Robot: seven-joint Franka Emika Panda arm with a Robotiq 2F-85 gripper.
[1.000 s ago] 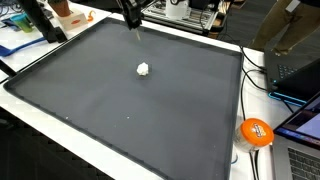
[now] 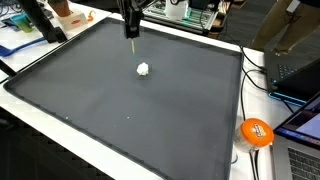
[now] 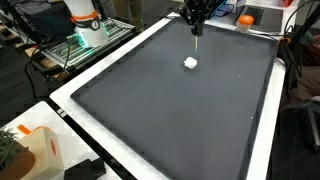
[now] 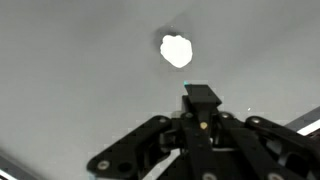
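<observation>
A small white lumpy object [image 2: 142,69] lies on the dark grey board [image 2: 120,110]; the white lump [image 3: 190,62] also shows in exterior view 2. Above and behind it hangs my gripper [image 2: 132,36], shut on a thin pale stick [image 2: 133,47] that points downward. In exterior view 2 the pale stick [image 3: 197,42] stands out below the dark fingers, apart from the lump. The wrist view has the white lump [image 4: 176,50] ahead of the closed gripper, with the stick's teal tip [image 4: 186,83] between them. Whether the tip touches the board is unclear.
An orange-topped pot [image 2: 254,133] stands on the white table beside the board, with a cable near it. A black laptop [image 2: 297,82] sits beyond the board's right edge. Around the lump, the board is clear.
My gripper and its stick have come lower and slightly left in exterior view 1, nearer the white lump. The lump has stayed in place.
</observation>
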